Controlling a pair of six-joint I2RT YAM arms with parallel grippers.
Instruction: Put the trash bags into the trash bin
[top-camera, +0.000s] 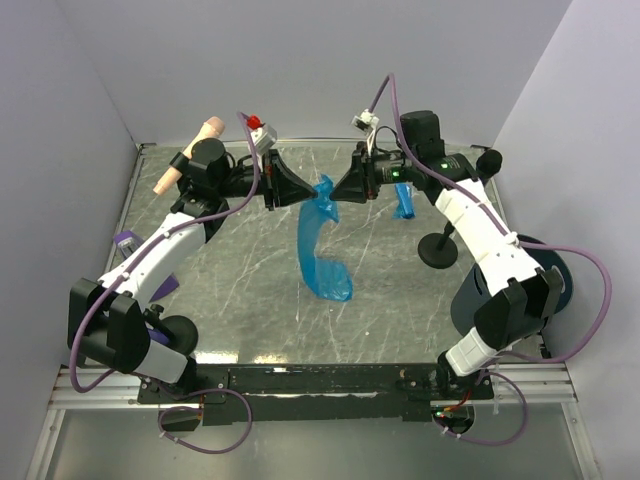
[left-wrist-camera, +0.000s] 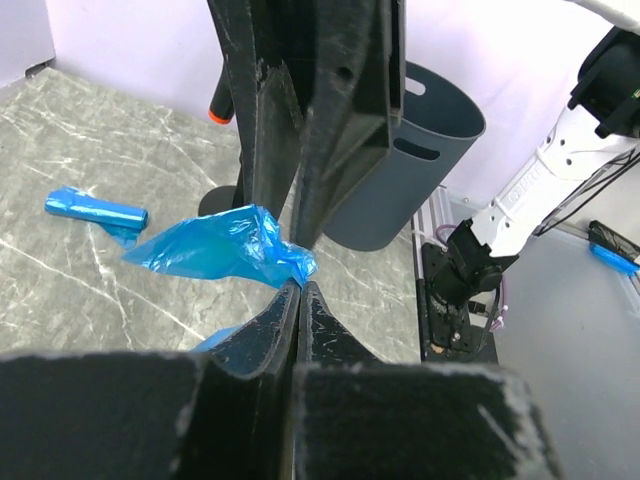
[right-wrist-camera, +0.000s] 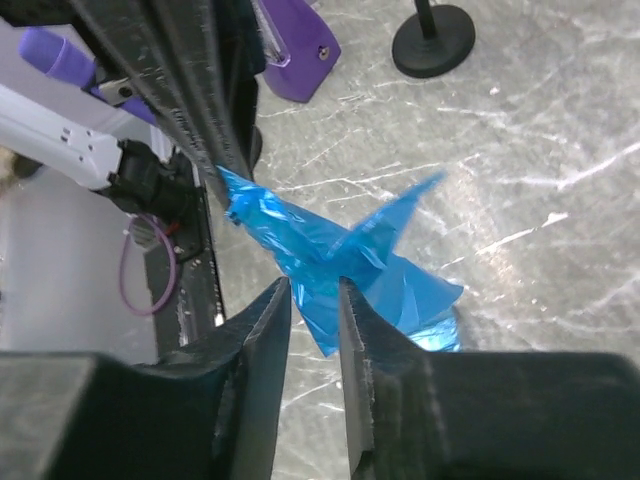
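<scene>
A thin blue plastic bag (top-camera: 311, 235) hangs over the table in the top view, its lower end spread on the surface. My left gripper is shut on one corner of the bag (left-wrist-camera: 215, 248). From the other side, my right gripper faces it with its fingers a little apart. In the right wrist view the bag (right-wrist-camera: 320, 250) rises just beyond those fingertips; whether it touches them I cannot tell. The dark trash bin (left-wrist-camera: 375, 190) stands at the right, partly behind the right arm in the top view.
A rolled blue bag (top-camera: 404, 200) lies on the table behind the right gripper. A black stand (top-camera: 438, 250) rises near the bin. At the left edge are a purple object (top-camera: 150, 265) and a black round base (top-camera: 178, 333). The table's front middle is clear.
</scene>
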